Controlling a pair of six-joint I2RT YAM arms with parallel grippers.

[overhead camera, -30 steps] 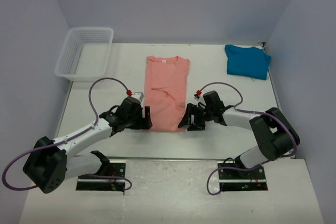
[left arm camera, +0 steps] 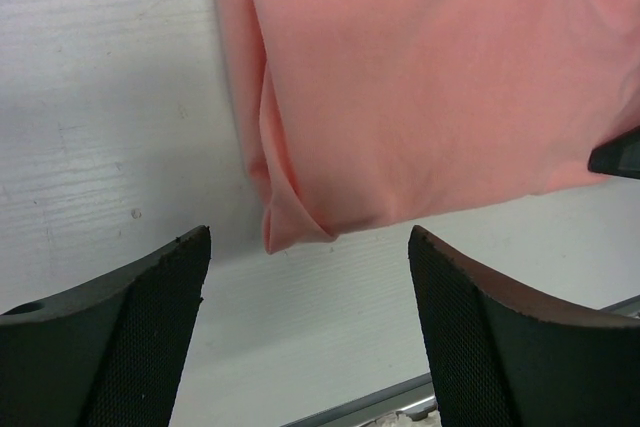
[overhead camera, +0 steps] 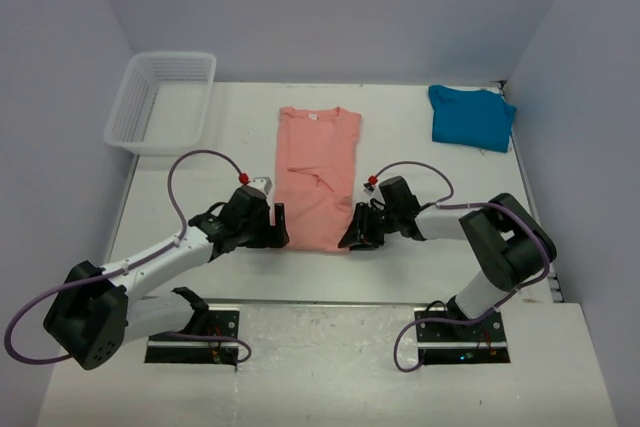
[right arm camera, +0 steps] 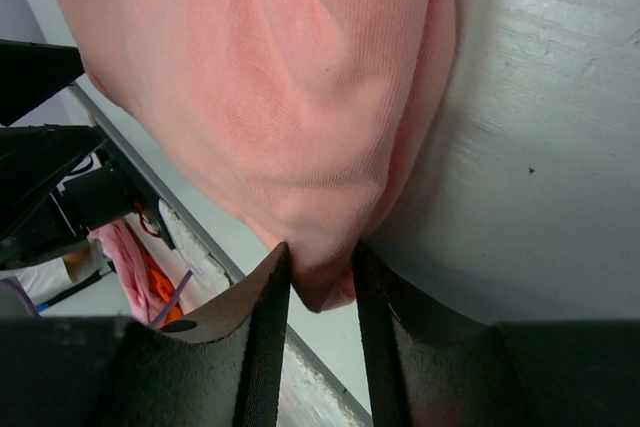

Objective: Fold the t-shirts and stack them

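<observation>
A pink t-shirt lies lengthwise on the table, sides folded in to a narrow strip, collar at the far end. At its near left corner, my left gripper stands open; that corner lies between and just beyond its fingertips, not gripped. My right gripper is part open around the near right corner, with bunched pink cloth between its close-set fingers. Whether both fingers press on the cloth is hard to tell. A folded blue t-shirt lies at the far right.
An empty white basket stands at the far left. Bare table lies between the pink and blue shirts. The table's front edge runs just below both grippers.
My right gripper has shifted slightly left onto the pink shirt's near right corner, and its fingers have narrowed. The left arm has barely moved; the shirts lie as before.
</observation>
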